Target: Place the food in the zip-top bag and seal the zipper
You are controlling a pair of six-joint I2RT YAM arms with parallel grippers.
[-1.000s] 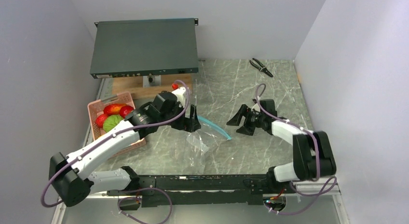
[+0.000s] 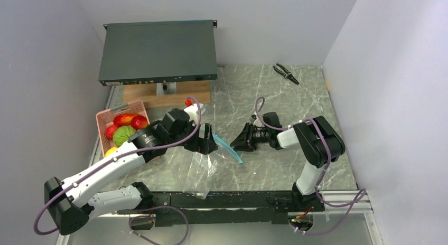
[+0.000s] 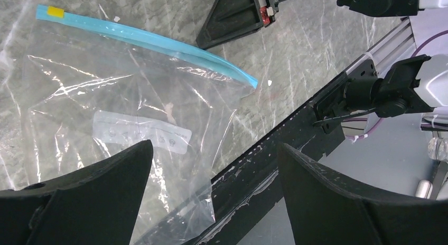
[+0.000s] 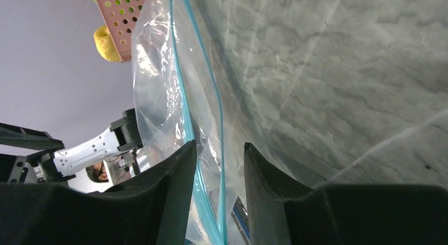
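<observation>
A clear zip top bag [image 3: 153, 107] lies on the stone table, its blue zipper strip [image 3: 153, 41] slanting across the left wrist view. No food shows inside it. In the right wrist view the two blue zipper lines [image 4: 182, 92] stand apart at the mouth. My left gripper hangs open above the bag with nothing between its fingers. At the zipper's right part, my right gripper stands part open, the strip running in view between its fingertips; from above, its fingers [image 2: 240, 144] reach the zipper edge. The food [image 2: 124, 132] sits in a pink basket [image 2: 100, 131].
A dark box-like unit [image 2: 158, 52] stands at the back over a wooden board [image 2: 185, 92]. Pliers [image 2: 286, 74] lie at the back right. The bag's lower part overlaps the black front rail [image 2: 232, 200]. The table right of the bag is largely clear.
My right gripper has moved left to the zipper and its fingers have come closer together. The bag has shifted left and a little toward the front. The left arm moved slightly left earlier.
</observation>
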